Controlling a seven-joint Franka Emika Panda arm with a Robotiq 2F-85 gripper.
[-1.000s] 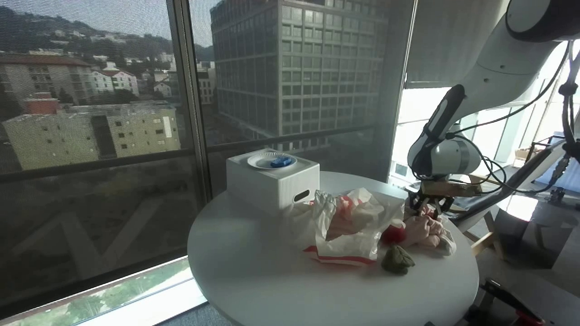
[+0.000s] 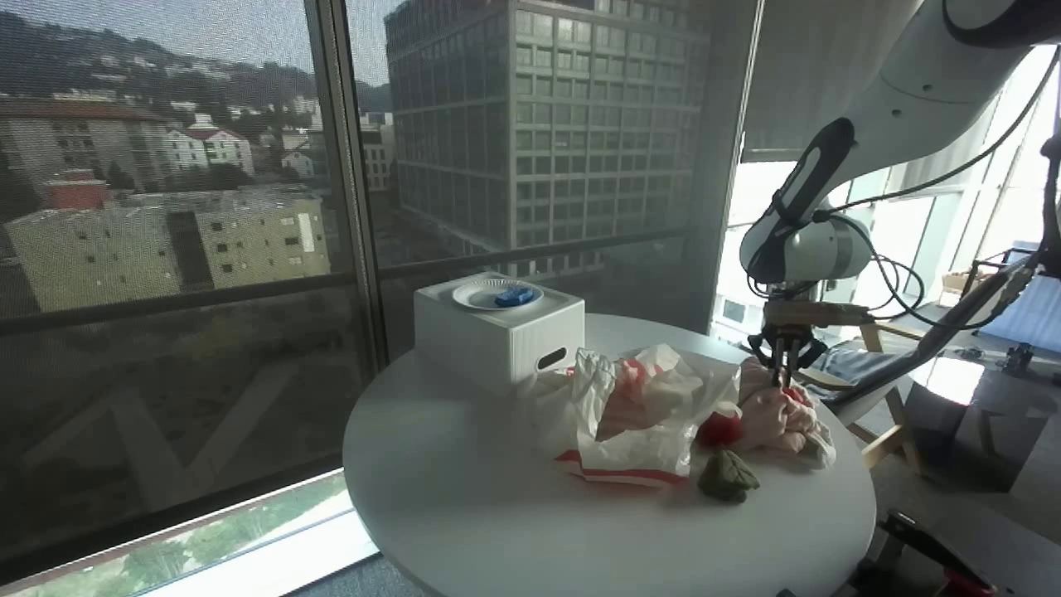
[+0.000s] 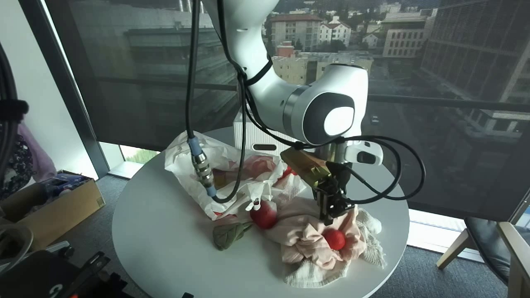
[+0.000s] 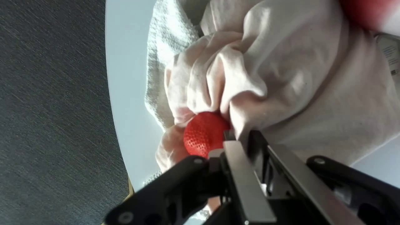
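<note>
Above a crumpled pale pink cloth [image 3: 310, 238] near the table's edge hangs my gripper [image 3: 328, 216], pointing down. The wrist view shows the gripper with its fingers a narrow gap apart. A fold of the pink cloth [image 4: 288, 75] rises to the fingertips, and whether it is pinched there cannot be told. A small red dimpled ball, perhaps a strawberry [image 4: 204, 133], sits in the folds just left of the fingertips, outside the gap. It also shows as a red ball [image 3: 334, 239] just below the gripper. White knit fabric [image 4: 153, 75] spreads out under the cloth.
A larger red ball [image 3: 264, 214] and a dark green leafy thing [image 3: 230, 235] lie beside the cloth. A crumpled white bag [image 2: 637, 463] fills mid-table. Behind it, a white box [image 2: 467, 338] carries a plate [image 2: 472, 295] with a blue object [image 2: 514, 297]. The table's front left is clear.
My gripper has risen from low over the cloth and shifted slightly left in exterior view 1. Its fingers now show above the cloth. The bag, box and plate have stayed in place.
</note>
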